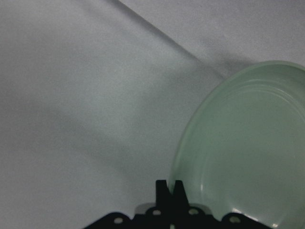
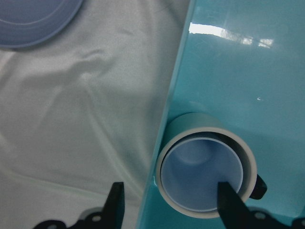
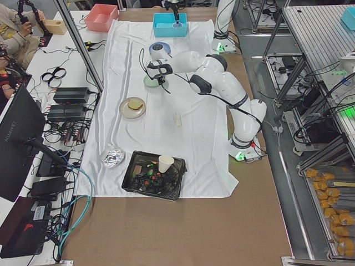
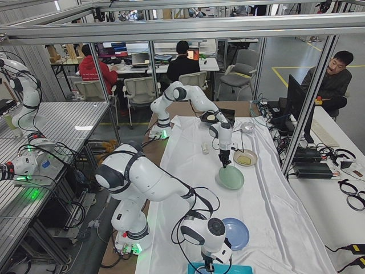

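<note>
My left gripper is at the rim of the green plate, its fingertips close together; whether the rim is between them I cannot tell. In the camera right view it hangs over that plate. My right gripper stands open over the near wall of the blue bin, where a grey mug holds a pale blue cup. A blue plate lies beside the bin.
A beige plate with a yellow item, a foil dish and a black tray with a white cup share the white cloth. The cloth's middle is fairly clear.
</note>
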